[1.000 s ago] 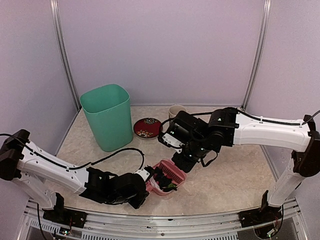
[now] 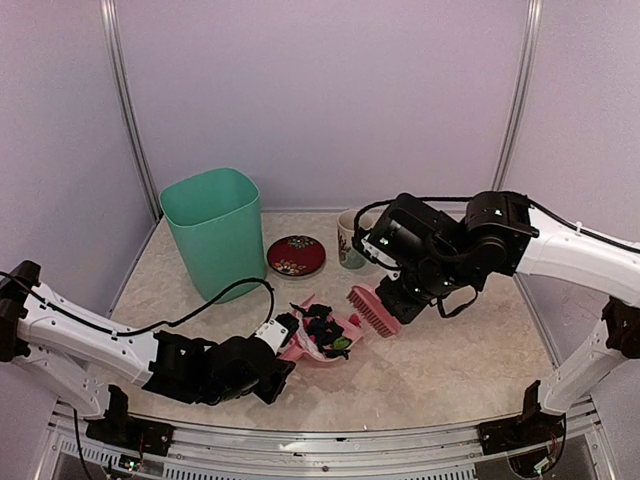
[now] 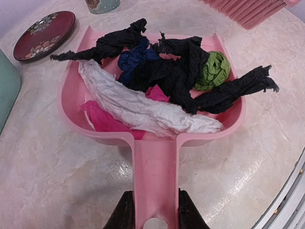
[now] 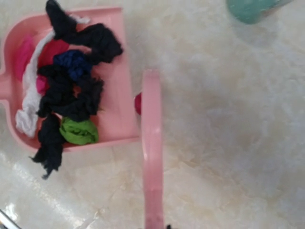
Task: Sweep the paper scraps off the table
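My left gripper is shut on the handle of the pink dustpan (image 3: 238,119), which rests low over the table. Crumpled scraps fill the pan: a long white strip (image 3: 138,102), a green ball (image 3: 213,71), a blue one (image 3: 136,57), pink bits and several black pieces, some hanging over its rim. Just off the dustpan's front lip, a small dark-pink scrap (image 4: 138,103) is partly covered by the pink brush (image 4: 152,129). That brush is held by my right gripper (image 2: 392,298), shut on it; the bristles show in the top view, to the right of the pan.
A tall green bin (image 2: 215,240) stands at the back left. Beside it lies a dark red floral plate (image 2: 296,256), and a patterned cup (image 2: 350,245) is behind the brush. The table's right front (image 2: 450,375) is bare.
From over the dustpan, my right gripper has carried the brush to the right and slightly back, clear of the pan. The left gripper and dustpan shifted slightly left and back.
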